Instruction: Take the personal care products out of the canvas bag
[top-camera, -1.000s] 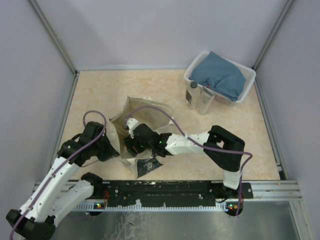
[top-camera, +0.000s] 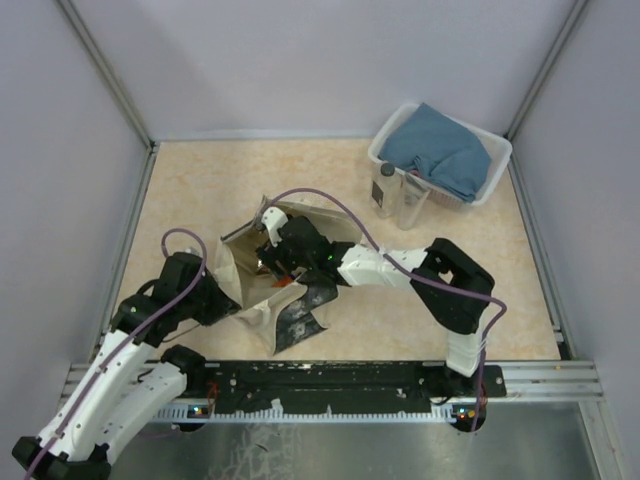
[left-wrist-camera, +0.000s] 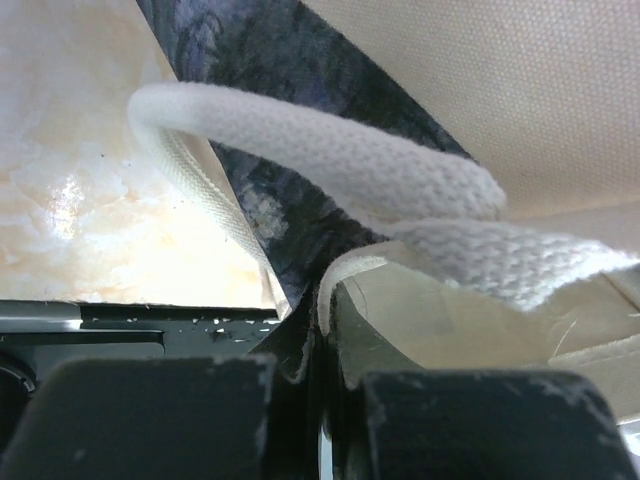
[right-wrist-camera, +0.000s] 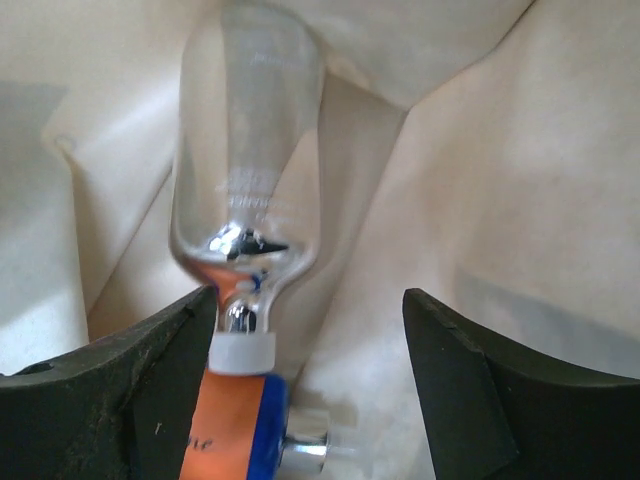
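The cream canvas bag (top-camera: 232, 268) with dark patches sits open at the middle left of the table. Its rim (left-wrist-camera: 335, 275) runs between the fingertips of my left gripper, which is shut on that edge. Inside the bag, the right wrist view shows a clear bottle (right-wrist-camera: 250, 130) with a white cap, lying cap toward me. Below it is an orange and blue container (right-wrist-camera: 222, 425) with a clear cap. My right gripper is inside the bag, its fingers apart on either side of the cap area, holding nothing.
At the back right stands a white basket (top-camera: 493, 160) with a blue cloth (top-camera: 440, 150). In front of it are a labelled bottle (top-camera: 385, 190) and a clear bottle (top-camera: 411, 202). The table's right side is otherwise free. A white rope handle (left-wrist-camera: 320, 150) loops near my left gripper.
My right gripper has shifted slightly right and toward the back, and orange shows below it in the bag. The bag's back wall sags lower. My left gripper stays at the rim, barely moved.
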